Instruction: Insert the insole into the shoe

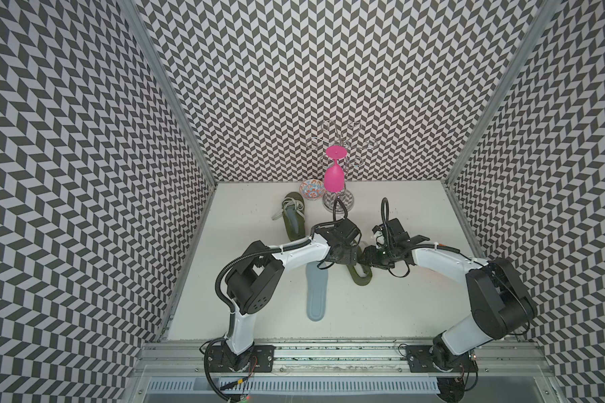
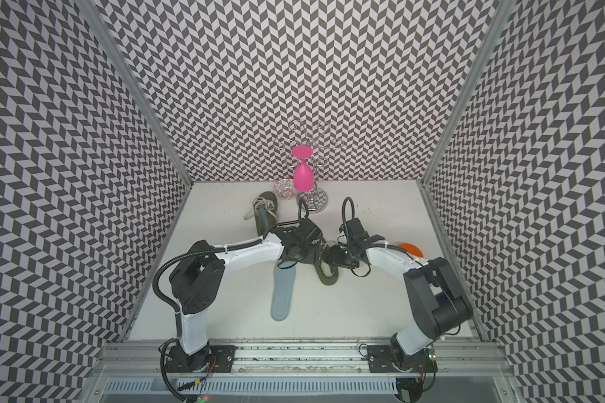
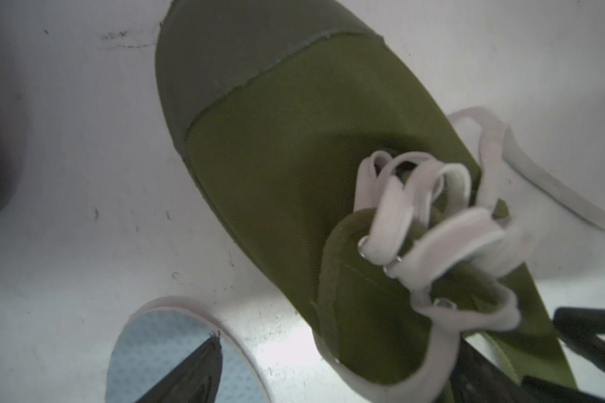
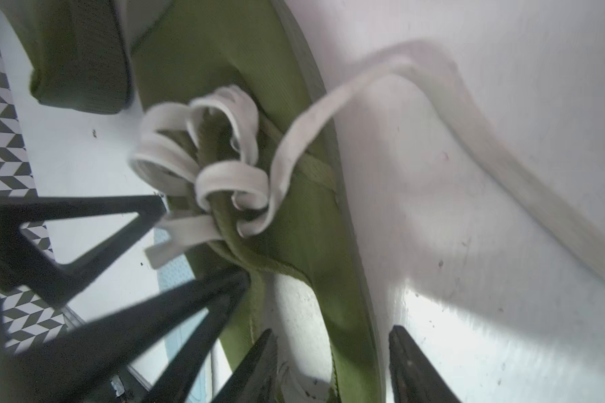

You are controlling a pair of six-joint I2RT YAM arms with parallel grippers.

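Note:
An olive shoe point(image 3: 269, 147) with loose pale laces point(image 3: 443, 248) lies on the table, its heel point(image 1: 361, 277) toward the front. Beside it is the light blue insole point(image 1: 316, 295), flat on the table. My left gripper is open over the shoe's laced part, one finger near the insole's end and the other by the shoe's opening. At the rear part of the shoe, my right gripper is part open, with fingertips on either side of the shoe's side wall point(image 4: 353, 336). I cannot tell whether they touch it.
Another olive shoe point(image 1: 293, 221) stands farther back on the left. Behind are a pink glass point(image 1: 334, 178) on a rack and a bowl of small coloured pieces point(image 1: 311, 188). An orange item point(image 2: 410, 250) is partly behind the right arm. The front right of the table is clear.

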